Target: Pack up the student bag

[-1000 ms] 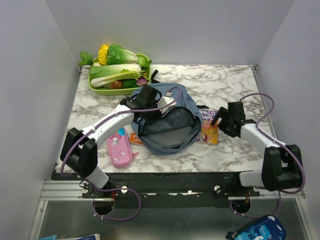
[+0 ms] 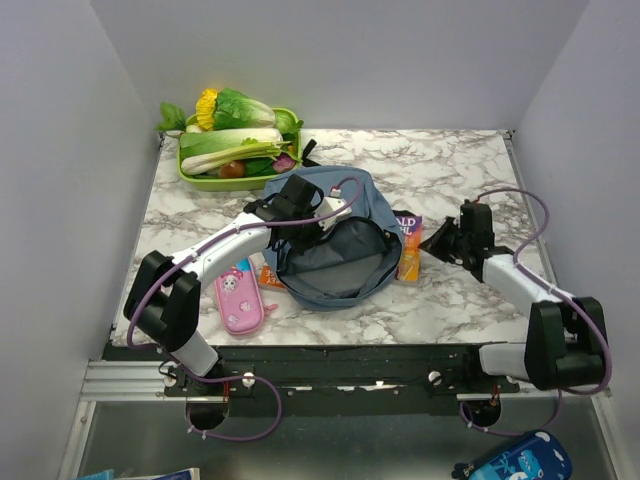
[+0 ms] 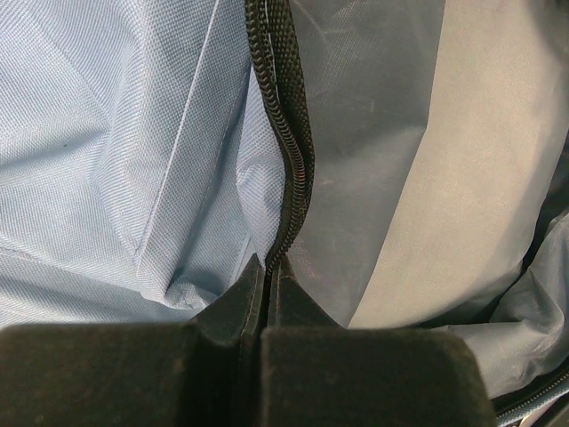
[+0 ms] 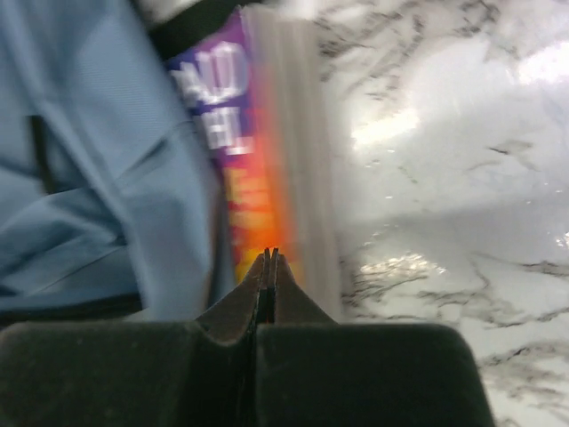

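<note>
The open blue-grey bag lies mid-table. My left gripper is shut on the bag's edge, pinching its dark zipper. Partly covered by the bag's right side is the Roald Dahl book, its orange and purple cover narrowed to a strip. In the right wrist view the book's page edges face my right gripper, which is shut with nothing between its fingers; the book is outside them. A pink pencil case lies left of the bag, near an orange item partly under it.
A green basket of vegetables stands at the back left. Bare marble table is free at the back right and front right. A blue patterned case is off the table at the front right.
My right gripper has gone from open to shut. Its fingers missed the Roald Dahl book and closed on nothing beside it. The book has slid left, further under the bag's side, and less of its cover shows. The left arm has barely moved.
</note>
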